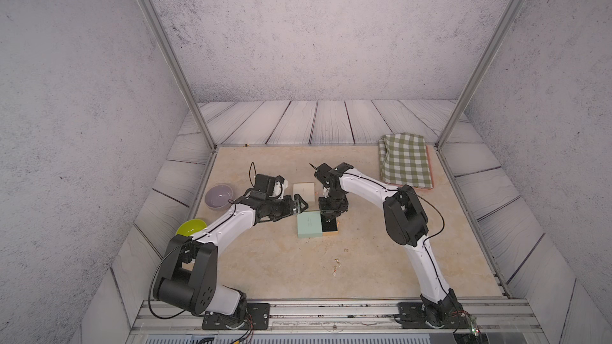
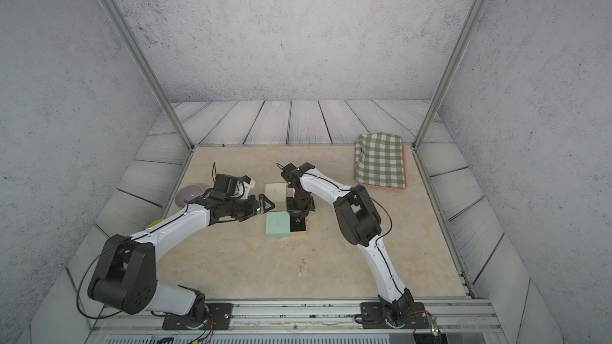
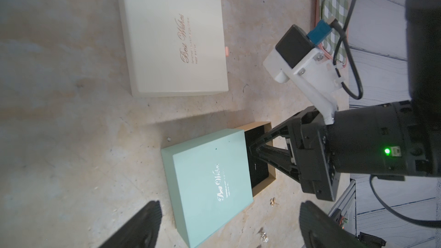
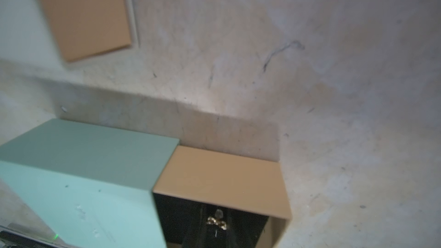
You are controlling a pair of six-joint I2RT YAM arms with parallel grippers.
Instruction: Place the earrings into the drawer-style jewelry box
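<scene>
The mint-green jewelry box [image 3: 211, 179] lies with its black-lined drawer [image 3: 258, 180] pulled partly out on the right. My right gripper points down into the drawer, its fingertips nearly together. In the right wrist view a small gold bow-shaped earring [image 4: 216, 223] with a clear stone shows between the dark fingers, over the black lining. To the left of the box, my left gripper [image 1: 302, 203] is open and empty, its blurred fingers [image 3: 140, 226] wide apart. More earrings [image 3: 263, 235] lie loose on the table in front of the box.
A closed cream box [image 3: 179, 41] sits behind the green one. Purple [image 1: 219, 197] and lime [image 1: 191, 226] bowls stand at the left, and a checked cloth [image 1: 406, 160] at the back right. The front right of the table is clear.
</scene>
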